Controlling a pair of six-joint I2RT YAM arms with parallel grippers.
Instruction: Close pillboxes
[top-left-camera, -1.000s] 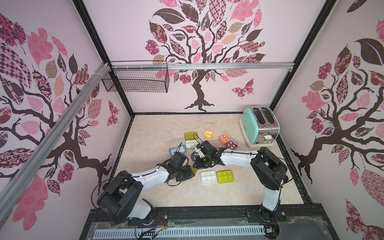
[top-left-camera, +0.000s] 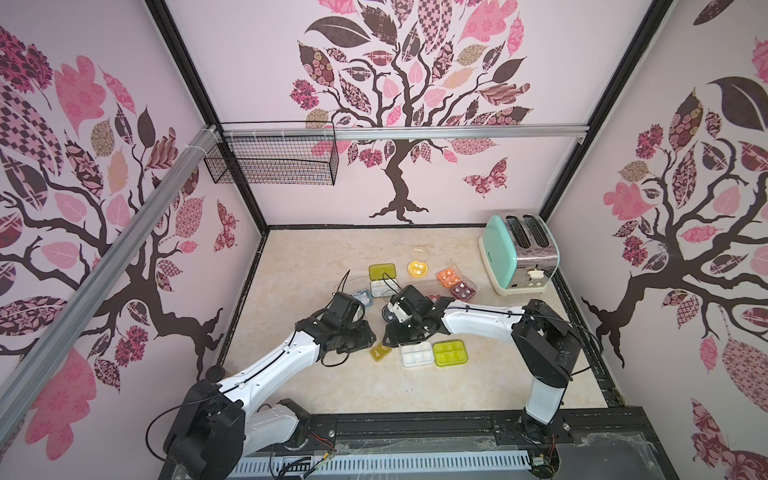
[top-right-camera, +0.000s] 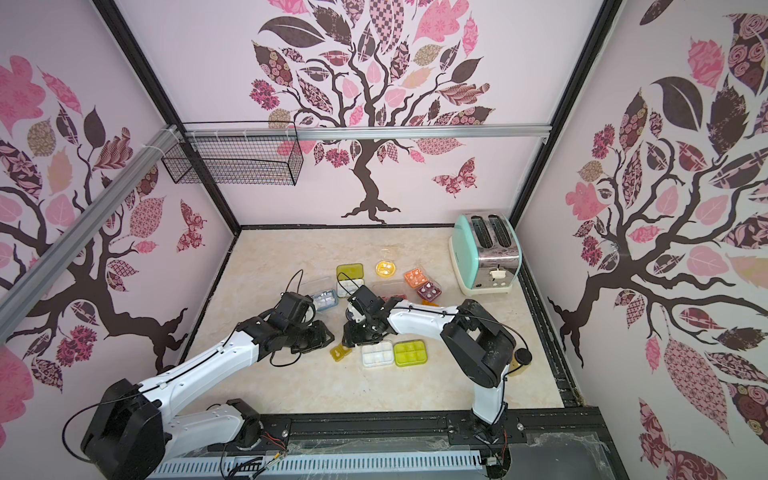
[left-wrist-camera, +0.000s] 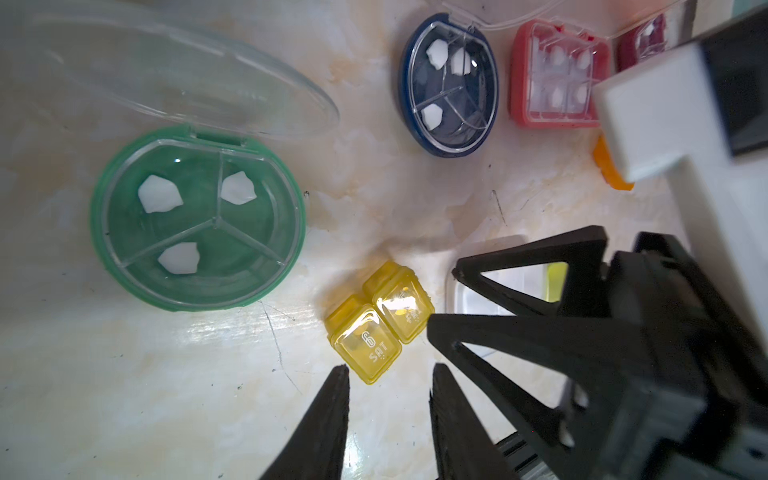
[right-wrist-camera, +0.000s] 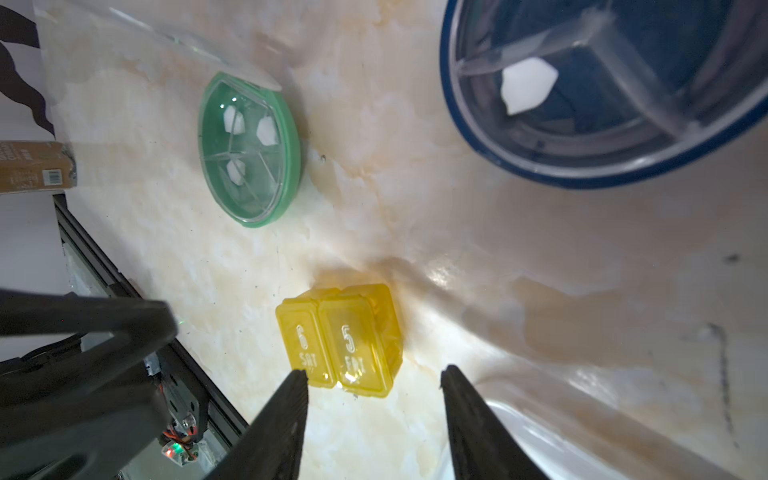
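A small yellow pillbox (left-wrist-camera: 380, 321) with two compartments, marked SAT and FRI, lies on the table with both lids down. My left gripper stands part open just short of it, nothing between its fingers. My right gripper is open too, with the yellow pillbox (right-wrist-camera: 340, 337) beyond its left finger and the gap empty. A round green pillbox (left-wrist-camera: 198, 220) with white pills has its clear lid raised. Pills show in the round navy pillbox (left-wrist-camera: 449, 86) as well; its lid is up. The red pillbox (left-wrist-camera: 558, 76) holds pills under or beside clear plastic.
A white tray with a lime lid (top-left-camera: 450, 353) lies open right of the yellow pillbox. Other open boxes stand behind, including a yellow round one (top-left-camera: 417, 269) and an orange one (top-left-camera: 451, 277). A toaster (top-left-camera: 518, 252) occupies the back right. The front table is clear.
My left gripper has drawn back leftward and up from the yellow pillbox, which now lies uncovered on the table. The right gripper has shifted only slightly.
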